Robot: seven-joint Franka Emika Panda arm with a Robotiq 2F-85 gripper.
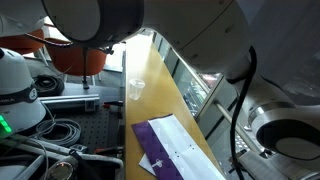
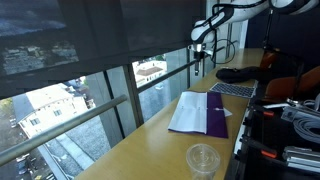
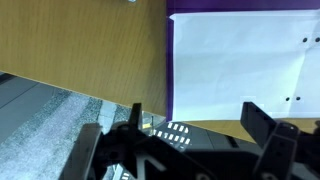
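Note:
A white cloth with purple edges point(image 1: 178, 143) lies spread on the wooden table; in exterior view 2 the same cloth point(image 2: 190, 113) shows its purple side toward the right. From above, in the wrist view, the white panel point(image 3: 235, 70) fills the right half, with a purple band along its top and left edges. My gripper stands open at the bottom of that view, nothing between its fingers. A clear cup point(image 2: 203, 158) rests near the table's front end, apart from the cloth. The arm point(image 1: 200, 30) crosses the top of exterior view 1, where the gripper itself is hidden.
Windows point(image 2: 70, 145) run along one side of the table point(image 2: 145, 150). Opposite, a black cart point(image 1: 95, 128) holds cables and equipment. Orange chairs point(image 1: 75, 60) stand at the far end. Bare wood lies between cup and cloth.

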